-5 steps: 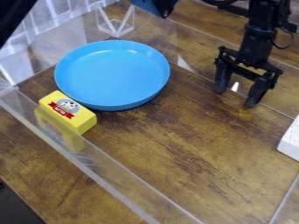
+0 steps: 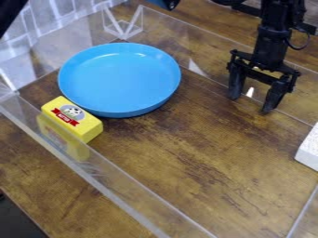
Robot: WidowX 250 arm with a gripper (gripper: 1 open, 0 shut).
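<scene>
The black gripper hangs at the upper right over the wooden table, its several dark finger parts spread low near the surface. Whether anything lies between them is unclear, and so is how far they are open. A blue plate rests at the left middle. A yellow sponge-like block with a printed label lies at the lower left, near the clear plastic wall.
A white object is cut off at the right edge. A clear plastic barrier runs along the lower left. The wooden table is otherwise bare in the middle and lower area.
</scene>
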